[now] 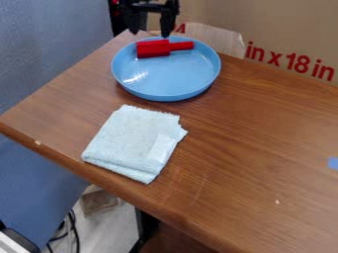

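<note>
A blue plate point(172, 75) sits toward the back of the wooden table, holding a red cylindrical object point(156, 48) on its rear part. My black gripper point(148, 28) hangs at the top edge, just above and behind the red object, partly out of frame; whether it is open or shut is unclear. A folded pale blue cloth point(133, 143) lies on the table in front of the plate, near the left edge.
A cardboard box point(275, 25) with red lettering stands behind the table. The table's right side point(264, 148) is clear apart from a small blue patch at the far edge. The table's left edge drops to the floor.
</note>
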